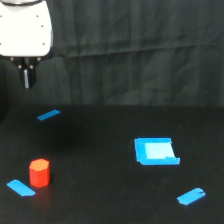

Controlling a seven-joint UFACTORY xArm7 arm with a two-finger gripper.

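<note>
An orange-red block with a six-sided top stands upright on the black table at the front left. The white arm end comes down from the top left corner, and my gripper hangs beneath it, dark and small against the black backdrop. It is well above the table and far from the block. How wide its fingers stand is too small and dark to make out. No object shows at its fingertips. To the right of the middle lies a white square bordered by blue tape.
Blue tape strips lie flat at the back left, beside the block and at the front right. The table between the block and the taped square is bare. A black curtain hangs behind.
</note>
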